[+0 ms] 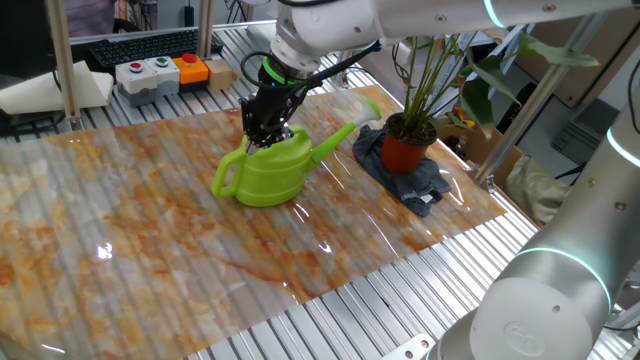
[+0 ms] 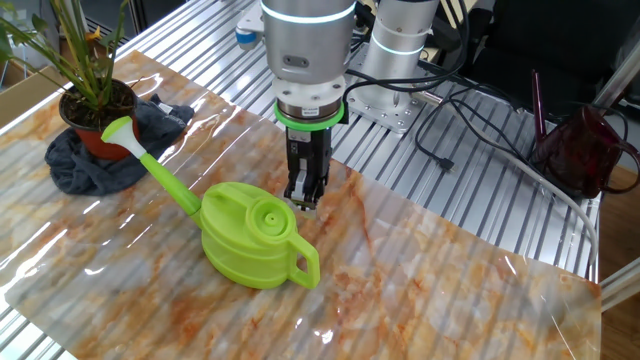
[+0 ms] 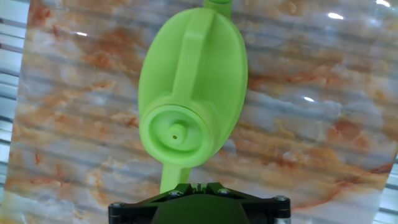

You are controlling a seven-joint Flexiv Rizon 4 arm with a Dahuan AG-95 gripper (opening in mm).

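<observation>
A lime-green watering can point(image 2: 245, 240) stands upright on the marbled sheet, its long spout point(image 2: 170, 182) aimed toward the potted plant point(image 2: 100, 110). Its loop handle point(image 2: 312, 262) is on the opposite end. My gripper point(image 2: 304, 205) hangs pointing down, apart from the can and beside its handle end. In the wrist view the black fingertips of the gripper meet at the bottom edge, shut with nothing visible between them. The can's round lid point(image 3: 175, 135) lies just ahead of them, and part of the handle is hidden behind the gripper.
The plant's brown pot point(image 1: 403, 152) rests on a dark grey cloth point(image 1: 425, 185) near the spout. Button boxes point(image 1: 148, 80) and a keyboard point(image 1: 140, 46) lie beyond the sheet. A dark red watering can point(image 2: 580, 150) stands at the far right. Much of the marbled sheet point(image 1: 110, 250) is bare.
</observation>
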